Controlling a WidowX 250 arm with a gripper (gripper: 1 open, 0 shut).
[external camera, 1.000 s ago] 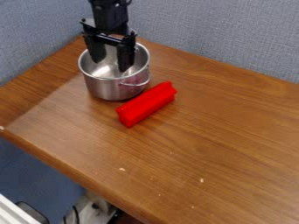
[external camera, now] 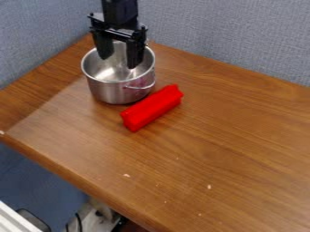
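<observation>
My black gripper (external camera: 118, 51) hangs over a shiny steel pot (external camera: 119, 89) at the upper left of the table, its fingers apart and pointing down at the pot's mouth. A red cylindrical object (external camera: 152, 108) lies on its side just right of and in front of the pot. I cannot make out anything held between the fingers.
The wooden table (external camera: 224, 163) is clear to the right and in the front. Grey padded walls stand behind and to the left. Beyond the table's front left edge are a blue floor, a white item and cables.
My gripper has shifted very slightly above the pot; the pot and the red object have stayed in place.
</observation>
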